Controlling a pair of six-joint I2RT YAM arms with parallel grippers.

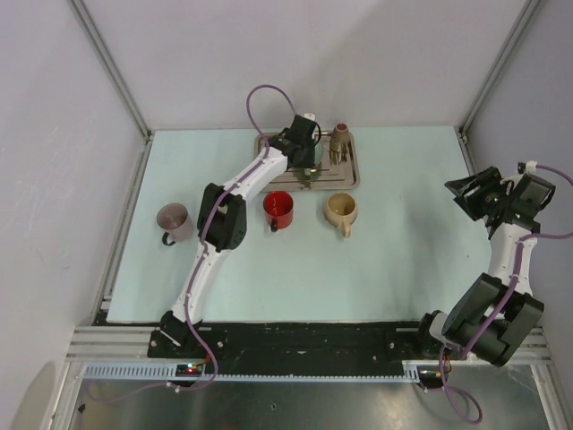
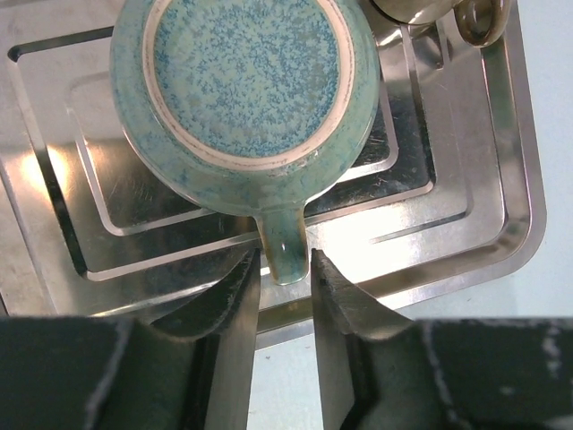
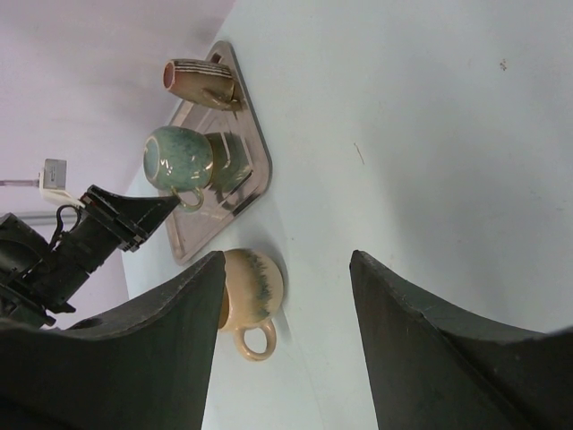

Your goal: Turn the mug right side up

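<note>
A blue-green speckled mug (image 2: 242, 76) stands upside down on the metal tray (image 2: 403, 233), its round foot facing up in the left wrist view. Its handle (image 2: 285, 242) points towards my left gripper, whose fingertips sit one on each side of it. A slim gap shows between the handle and the left-hand finger; the fingers are part open. From the right wrist view the same mug (image 3: 183, 157) appears with the left fingers close to its handle. Far off at the right table edge, my right gripper (image 1: 457, 193) is open and empty.
Beside the green mug on the tray is a brown mug (image 1: 339, 134). In front of the tray stand a red mug (image 1: 278, 208) and a tan mug (image 1: 340, 209); a grey-brown mug (image 1: 175, 221) is at left. The table's right half is clear.
</note>
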